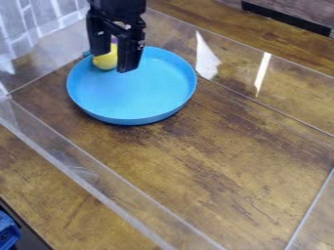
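My black gripper (113,54) reaches down from the top of the camera view over the left part of a blue round plate (146,98). It is open, its fingers on either side of a yellow object (105,60) at the plate's upper left. The yellow object is partly hidden behind the gripper, and I cannot tell whether the fingers touch it.
The wooden table (216,186) is clear to the right and in front of the plate. Clear panels edge the workspace at left and right. A blue object (7,232) lies at the lower left corner.
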